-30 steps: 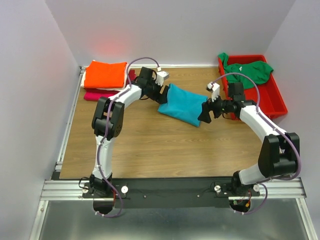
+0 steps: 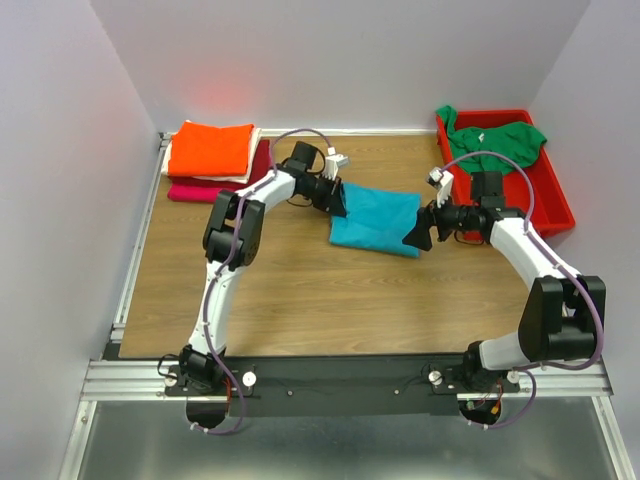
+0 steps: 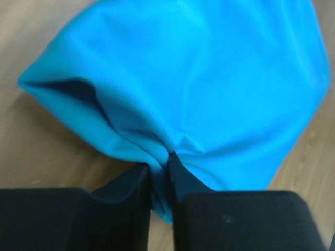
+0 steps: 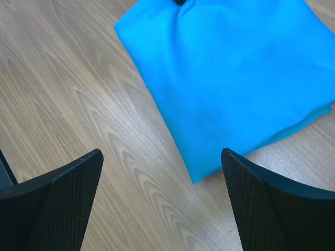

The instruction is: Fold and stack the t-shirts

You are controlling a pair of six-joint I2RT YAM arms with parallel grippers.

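Note:
A folded blue t-shirt (image 2: 378,218) lies on the wood table. My left gripper (image 2: 333,198) is at its left side, fingers close together on a bunched edge of the blue cloth (image 3: 209,83); whether they are fully shut is unclear. My right gripper (image 2: 432,222) stands open at the shirt's right, above it, as the right wrist view also shows.
Folded shirts, orange (image 2: 208,150) on white and dark red, are stacked at the back left. A red bin (image 2: 555,205) with green cloth (image 2: 508,137) stands at the back right. The front of the table is clear.
The blue shirt has turned and shifted slightly right and down, its lower edge now more level. My left gripper has moved down and right with it. The right arm shifted slightly right earlier.

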